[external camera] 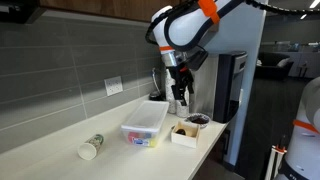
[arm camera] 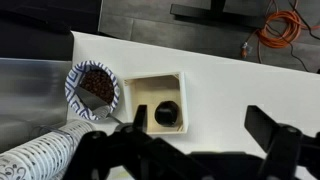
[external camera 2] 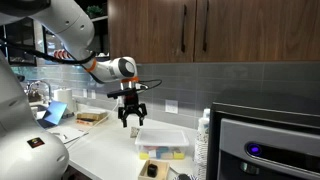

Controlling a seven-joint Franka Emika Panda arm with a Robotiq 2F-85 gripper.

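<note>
My gripper hangs above the counter, its two dark fingers spread wide with nothing between them. In the wrist view, a shallow light box [arm camera: 150, 82] lies below, nearer the left finger. A round black object [arm camera: 167, 113] sits inside the box, toward its right wall. In the first exterior view my gripper [external camera: 183, 92] is clearly above the open box [external camera: 186, 147] and touches nothing. From the second exterior view, the gripper [external camera 2: 133, 117] stands up and left of the box [external camera 2: 153, 178], which is cut by the lower edge.
Beside the box is a patterned bowl [arm camera: 71, 98] of dark brown bits with a scoop-like tool in it. A clear plastic bin [external camera: 145, 119] stands behind, and a cylindrical container [external camera: 90, 147] is at the left. White stacked cups [external camera 2: 200, 150] rise near the bin. The front counter is clear except for a paper cup lying on its side.
</note>
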